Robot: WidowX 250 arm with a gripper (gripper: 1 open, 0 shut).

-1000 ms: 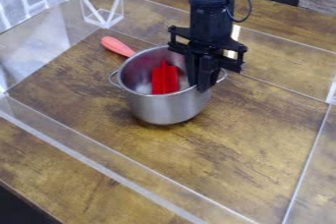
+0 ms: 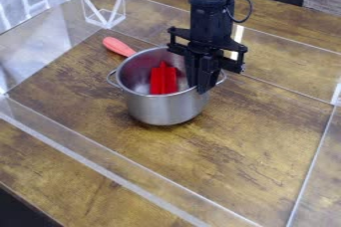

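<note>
A steel pot (image 2: 163, 108) with side handles stands on the wooden table, a red object (image 2: 164, 80) inside it. My black gripper (image 2: 205, 78) reaches down at the pot's right side, its fingertips at or just inside the rim. It looks shut; whether anything thin, such as the rim, is between the fingers is too small to tell. Behind the pot, to the left, lies a pink-handled utensil (image 2: 120, 47).
A clear angular object (image 2: 104, 16) is at the back left, and a pale object (image 2: 234, 37) is partly hidden behind the arm. The table (image 2: 246, 161) is clear at the front and right.
The gripper and arm have shifted very slightly left; the pot looks almost unchanged.
</note>
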